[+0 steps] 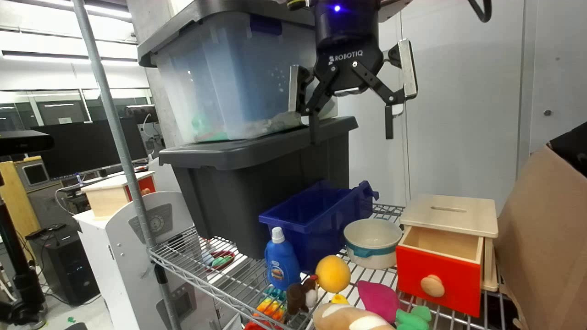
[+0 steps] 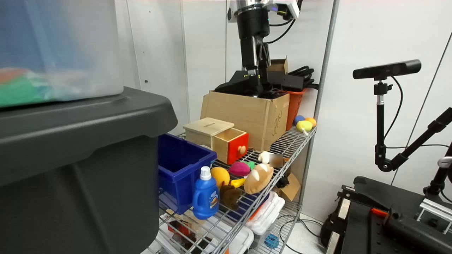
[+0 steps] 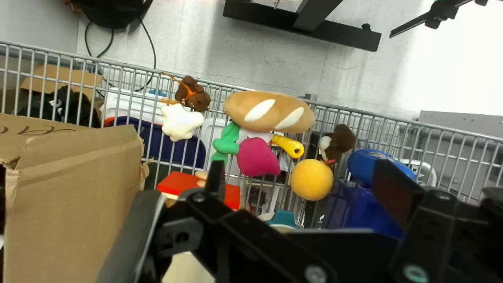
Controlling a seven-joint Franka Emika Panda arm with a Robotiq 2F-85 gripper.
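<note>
High above the wire shelf my gripper stands open, its two fingers far apart and nothing between them. Below it on the shelf lie a yellow-orange ball, a magenta plush beet with green leaves, a plush bread loaf and a brown plush toy. A blue detergent bottle stands upright beside the blue bin. The wooden box has its red-fronted drawer pulled out, and the drawer looks empty. A cream bowl with a teal band sits between bin and drawer.
Grey storage tubs are stacked on one side of the shelf, and a cardboard box fills the other. A metal post rises at the shelf corner. Open air surrounds the gripper above the toys.
</note>
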